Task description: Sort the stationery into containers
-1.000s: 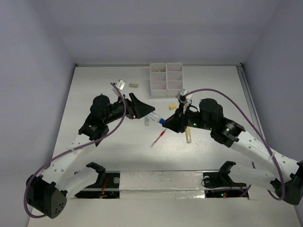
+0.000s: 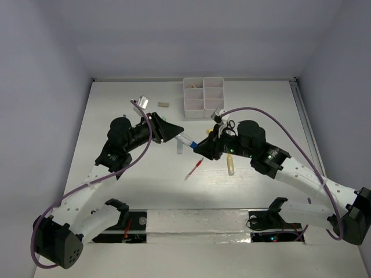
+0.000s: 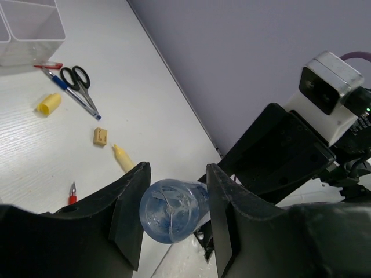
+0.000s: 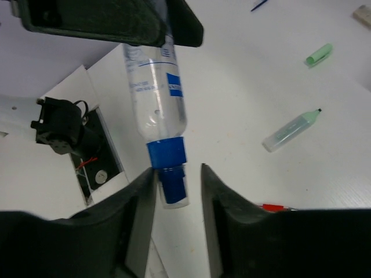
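Note:
A clear tube with a blue band is held in mid-air between the two grippers. Its end sits between the fingertips of my left gripper in the left wrist view. In the right wrist view, the tube points down toward my right gripper, with its blue-banded end at the fingertips. I cannot tell how firmly either gripper closes on it. On the table lie a red pen, scissors, a blue pen, yellow markers, a green marker and a small tan block.
The white compartment container stands at the back centre. A grey eraser lies left of it. The table's front and side areas are mostly clear.
Both arms have shifted slightly with the tube between them. The right arm has moved a little to the back and left; the left wrist has moved slightly left.

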